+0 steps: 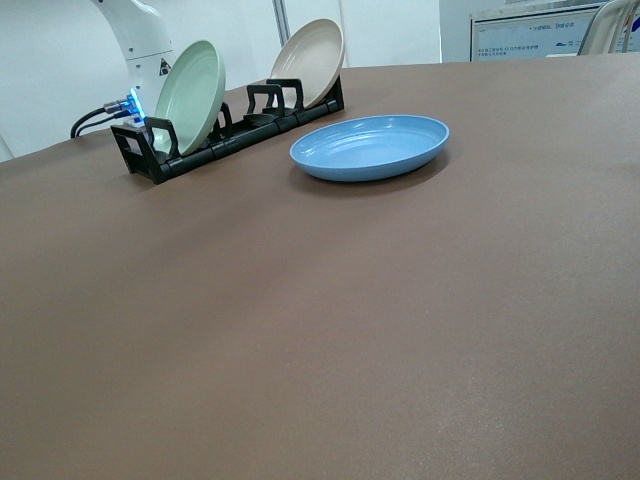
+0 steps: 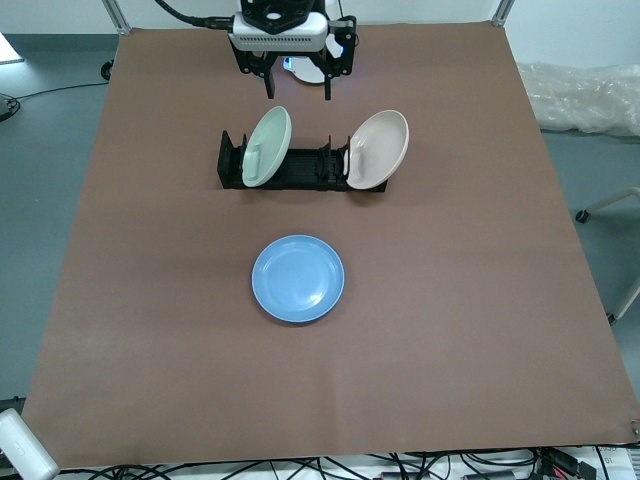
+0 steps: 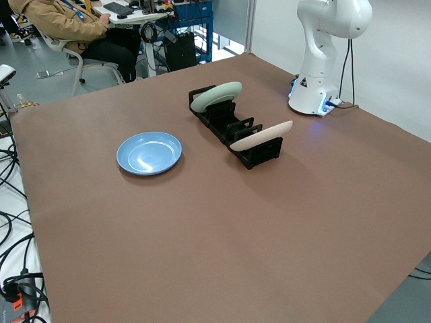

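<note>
The black gripper (image 2: 298,84) hangs over the far end of the table in the left view, above and behind the dish rack, its two fingers apart with nothing seen between them. The black rack (image 2: 315,170) holds a mint-green plate (image 2: 267,146) at one end and a white plate (image 2: 377,148) at the other, both standing tilted. A light blue plate (image 2: 298,278) lies flat on the table in front of the rack. The top view shows the same rack (image 1: 240,138) and blue plate (image 1: 370,147); the gripper is out of frame there.
The brown table (image 2: 320,380) is otherwise clear. The white arm base (image 3: 311,95) stands at the table's back edge behind the rack. Cables run along the near edge, and a seated person (image 3: 81,33) is beyond the table in the right view.
</note>
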